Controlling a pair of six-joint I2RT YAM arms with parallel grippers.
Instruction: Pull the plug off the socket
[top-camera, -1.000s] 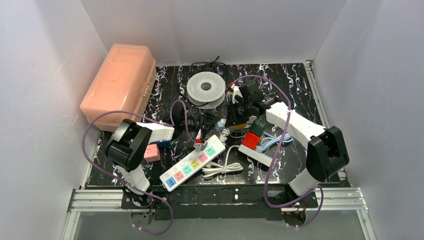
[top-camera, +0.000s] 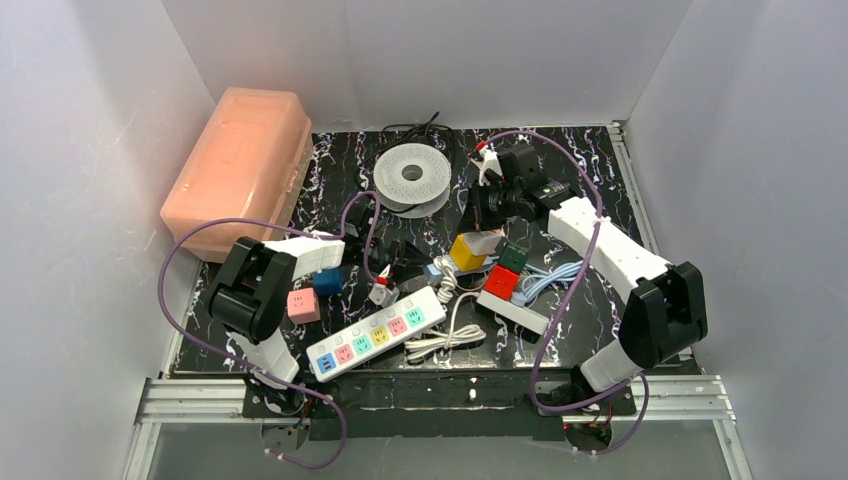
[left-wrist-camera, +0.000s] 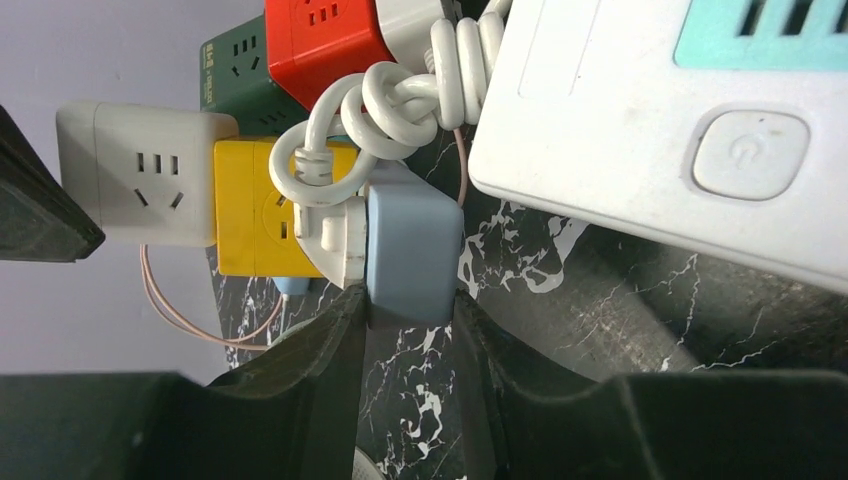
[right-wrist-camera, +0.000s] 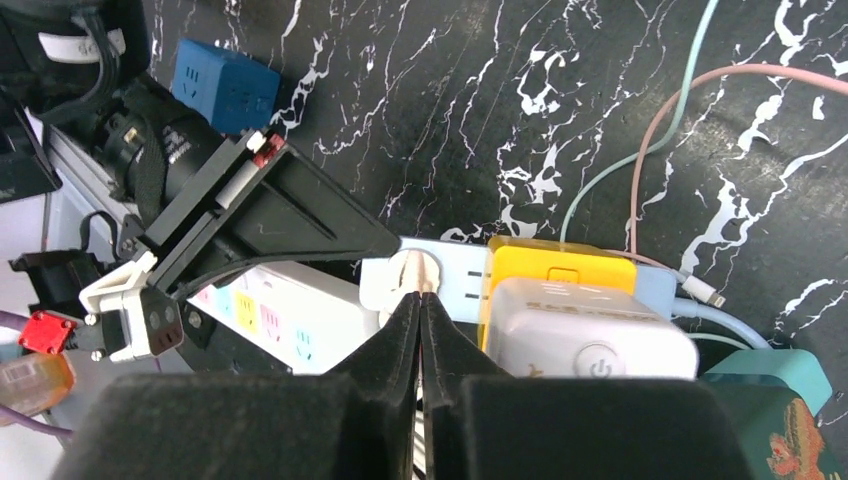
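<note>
In the left wrist view my left gripper has its fingertips at the front end of a light blue socket strip (left-wrist-camera: 414, 255); whether it grips is unclear. A white plug (left-wrist-camera: 332, 240) with coiled white cord sits against the strip's side. My right gripper hangs above the strip (right-wrist-camera: 455, 280) and the white round plug (right-wrist-camera: 410, 265), beside a white cube socket (right-wrist-camera: 590, 335) on a yellow one (right-wrist-camera: 560, 255); its fingertips look close together.
A white power strip (top-camera: 375, 335) lies at the front. Red (top-camera: 502, 281) and green (top-camera: 514, 256) cubes are right of centre, a blue cube (top-camera: 326, 282) left. A cable spool (top-camera: 412, 200) and a pink case (top-camera: 235, 160) stand behind and left.
My right arm has moved up and back, away from the left gripper. The left gripper has moved slightly toward the front, and the white power strip has shifted toward the left front.
</note>
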